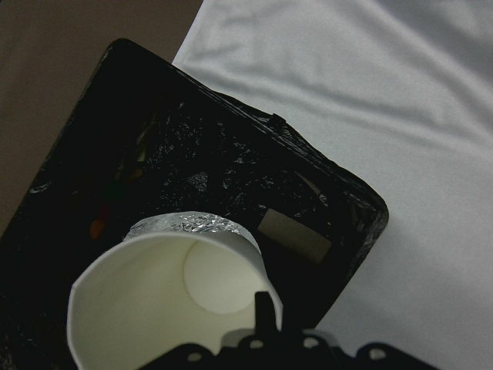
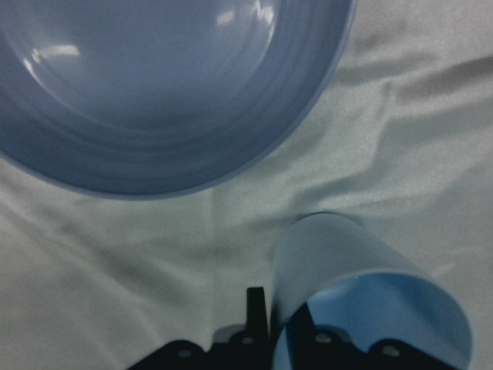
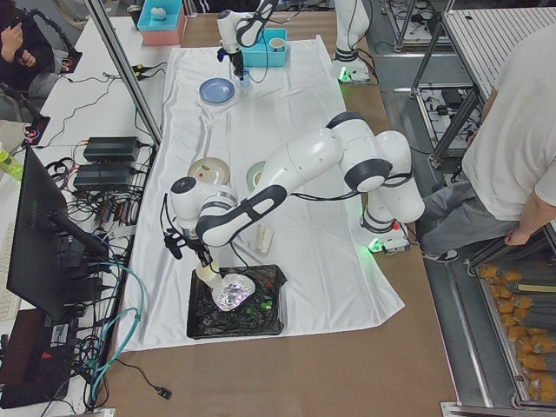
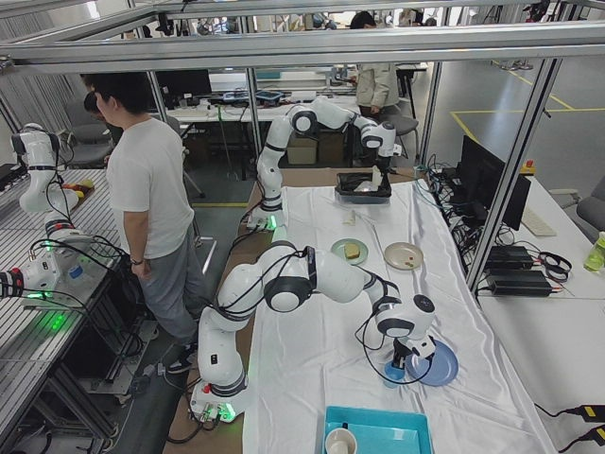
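My left gripper (image 3: 201, 259) is shut on the wall of a cream paper cup (image 1: 131, 308), held over a black bin (image 3: 234, 321) lined with dark plastic, where crumpled foil (image 3: 233, 294) and small scraps lie. At the far end my right gripper (image 4: 399, 359) has its fingers at the rim of a light blue cup (image 2: 331, 243) standing upright beside a blue plate (image 2: 154, 116); it appears shut on that rim.
A beige plate (image 4: 404, 255) and a green plate (image 4: 350, 248) with a food item sit mid-table. A turquoise tray (image 4: 378, 426) holds a mug. A person stands at one side.
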